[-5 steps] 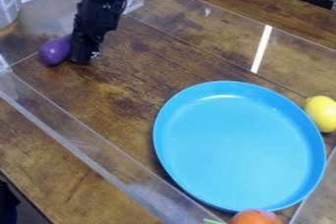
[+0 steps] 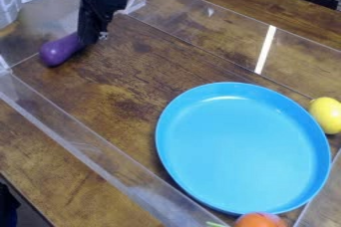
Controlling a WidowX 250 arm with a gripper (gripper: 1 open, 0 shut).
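Note:
My black gripper (image 2: 94, 30) is at the upper left, low over the table, just to the upper right of a purple eggplant (image 2: 60, 50) that lies near the left corner. The gripper's fingers are dark and small in this view; nothing clearly shows held between them.
A large blue plate (image 2: 242, 146) fills the lower right. A yellow lemon (image 2: 325, 113) is at its right, and an orange-red item (image 2: 258, 221) at the bottom edge. Clear low borders edge the wooden table (image 2: 160, 62). The middle is free.
My gripper has moved slightly up, and more of the eggplant shows below it.

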